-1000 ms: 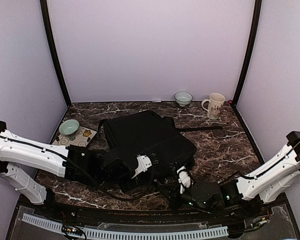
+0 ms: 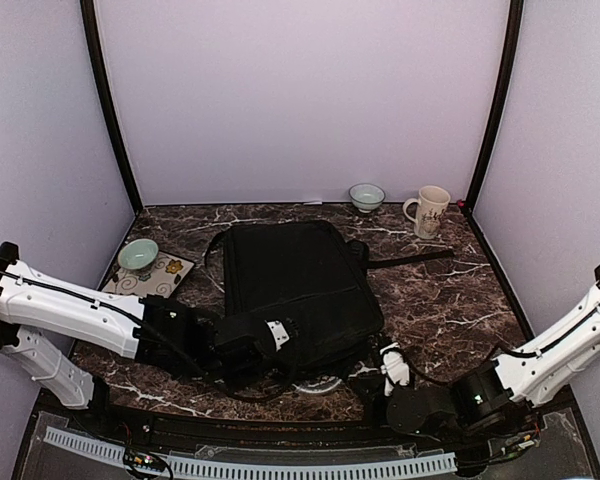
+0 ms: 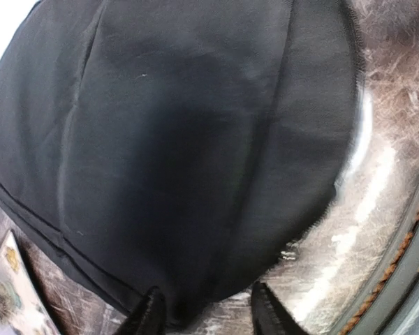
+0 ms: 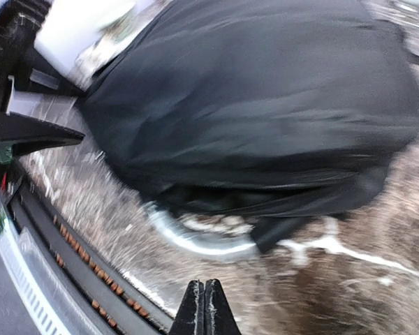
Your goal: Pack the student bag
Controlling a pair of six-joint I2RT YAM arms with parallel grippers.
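The black bag [image 2: 295, 265] lies flat in the middle of the table, its near edge toward me. In the right wrist view, a narrow dark fold gapes along that edge of the bag [image 4: 265, 125]. My left gripper stands part open at the bag's near left corner; the fabric runs close to its fingertips, and I cannot tell whether they touch. The same left gripper shows its spread fingers beside that corner in the right wrist view. My right gripper is shut, nothing visible between its fingers, over bare table just in front of the bag.
A strap [image 2: 410, 259] stretches right from the bag. At the back stand a pale bowl [image 2: 367, 197] and a white mug [image 2: 430, 212]. Another bowl [image 2: 138, 254] sits by a patterned board [image 2: 152, 278] at left. The right side of the table is mostly clear.
The bag has turned so its far edge lies more level, and its near right corner has come closer to me. My left gripper shifted slightly left and nearer; the right gripper moved a little right.
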